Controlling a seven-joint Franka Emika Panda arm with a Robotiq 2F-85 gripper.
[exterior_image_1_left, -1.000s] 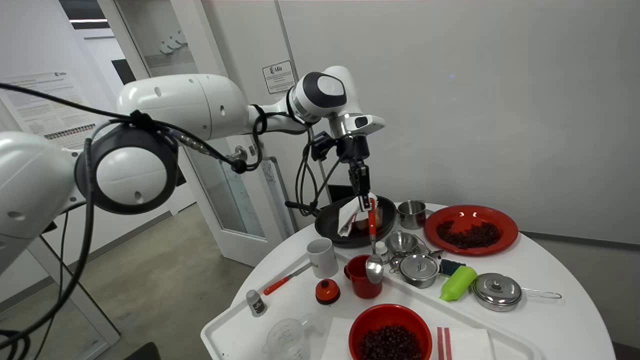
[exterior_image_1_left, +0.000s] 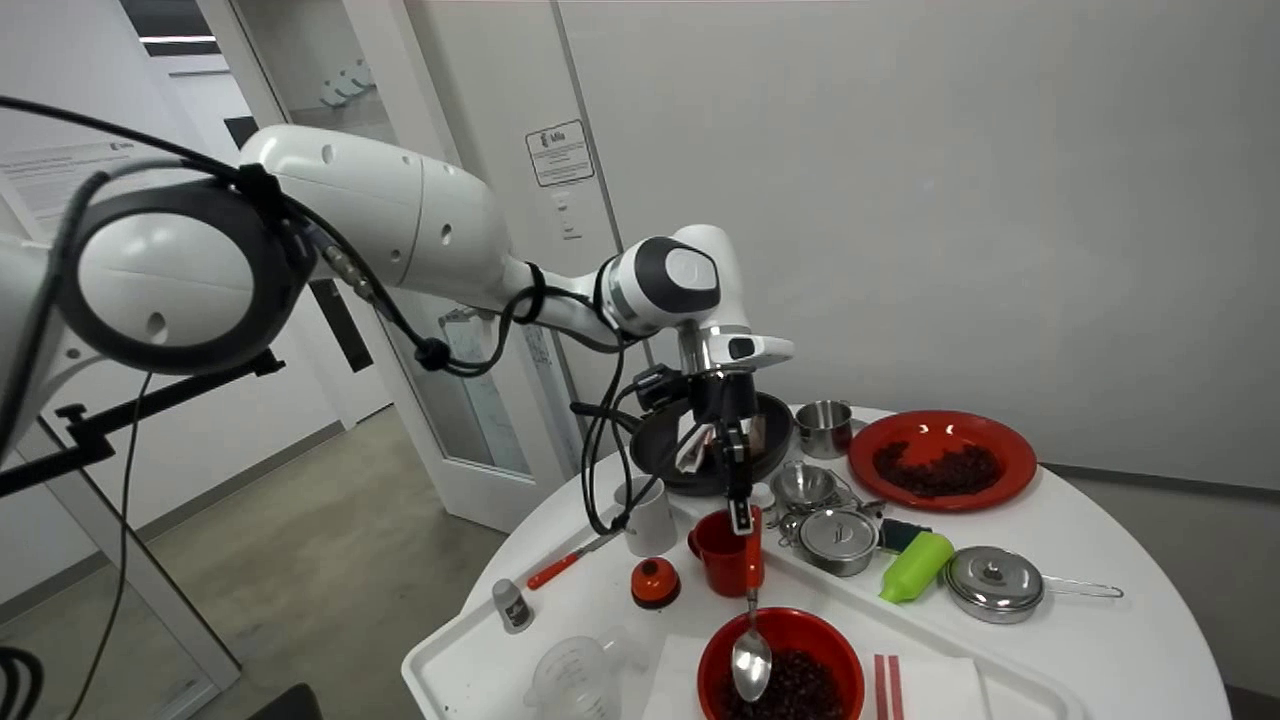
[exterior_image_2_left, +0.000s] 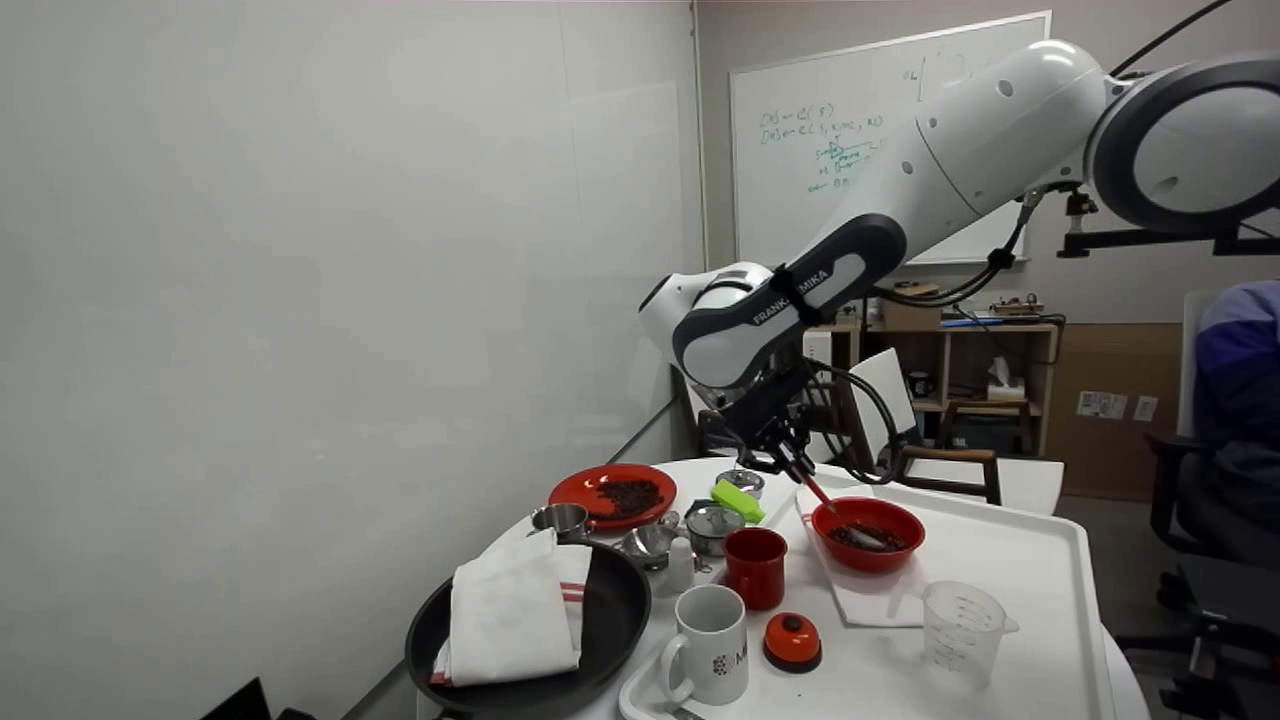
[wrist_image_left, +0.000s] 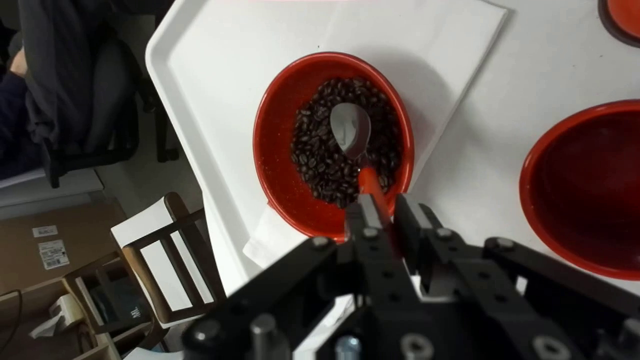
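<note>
A spoon with a red handle (exterior_image_1_left: 753, 554) and a metal bowl end (wrist_image_left: 350, 128) is gripped by its handle in my gripper, whose fingers are shut on it. The spoon slopes down over a red bowl (exterior_image_1_left: 717, 654) of dark coffee beans (wrist_image_left: 324, 150). In the wrist view its metal end lies over the beans; whether it touches them I cannot tell. My gripper (exterior_image_1_left: 741, 528) stays above the bowl's rim, on the side toward the red mug (exterior_image_1_left: 722, 562).
A white tray (exterior_image_2_left: 1020, 564) carries the bowl, the red mug, a red-topped service bell (exterior_image_2_left: 792, 640) and a clear measuring cup (exterior_image_2_left: 963, 630). Behind them stand metal pots (exterior_image_1_left: 837, 538), a red plate with beans (exterior_image_1_left: 1020, 462) and a black pan (exterior_image_2_left: 618, 612).
My gripper has come down with the spoon still in it. The spoon's metal end has gone from in front of the red mug to over the red bowl.
</note>
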